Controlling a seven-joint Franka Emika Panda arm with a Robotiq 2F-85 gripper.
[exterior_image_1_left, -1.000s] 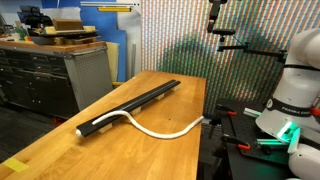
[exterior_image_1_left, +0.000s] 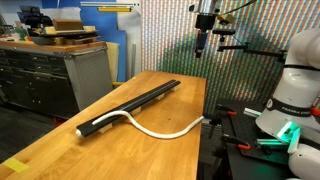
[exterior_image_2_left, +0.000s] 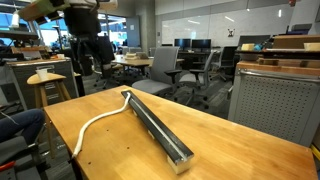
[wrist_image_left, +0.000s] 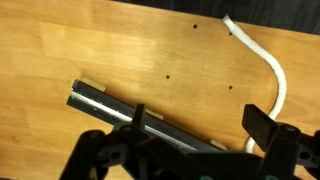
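A white flexible tube (exterior_image_1_left: 157, 135) lies in a curve on the wooden table, one end toward the right edge and the other at the near end of a long dark channel (exterior_image_1_left: 125, 108). In the wrist view the tube (wrist_image_left: 273, 68) bends down the right side, its lower part hidden behind a finger, while the channel (wrist_image_left: 103, 101) runs diagonally under the gripper. My gripper (exterior_image_1_left: 199, 54) hangs high above the table, clear of both things. Its fingers stand wide apart and nothing is between the fingers.
Bare tabletop (exterior_image_2_left: 225, 128) stretches away on the far side of the channel in the second exterior view. A metal cabinet (exterior_image_1_left: 45, 78) stands at the back left. Chairs (exterior_image_2_left: 165, 65) are behind the table.
My gripper has come down from the top of the first exterior view and shifted slightly left. The tube and channel have stayed put.
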